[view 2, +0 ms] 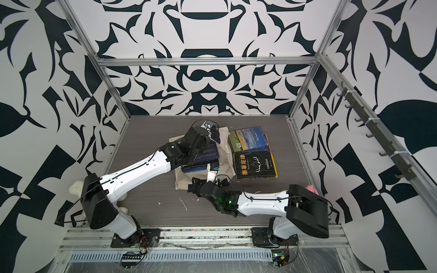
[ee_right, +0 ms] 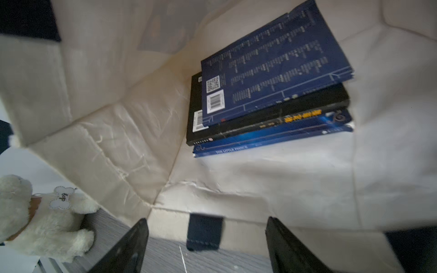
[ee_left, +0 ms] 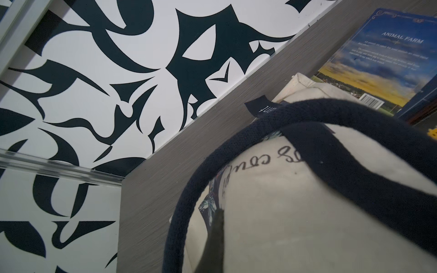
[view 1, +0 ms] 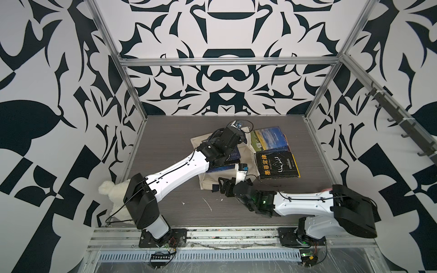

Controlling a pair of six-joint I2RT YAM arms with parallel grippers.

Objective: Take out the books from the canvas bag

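Note:
The canvas bag [ee_right: 255,182] lies open at the table's centre. Inside, a stack of books [ee_right: 273,68] shows in the right wrist view, blue and black, spines outward. My left gripper [view 1: 229,136] is at the bag's top; in its wrist view a dark handle [ee_left: 327,109] crosses cream canvas, and its fingertips are not clearly visible. The look at it suggests no book held. My right gripper is open at the bag's mouth, facing the stack, nothing between its fingers.
Books [view 1: 277,166] lie right of the bag, including Animal Farm [ee_left: 368,54]. A white plush dog [ee_right: 50,218] sits at the left. The table's back left is clear.

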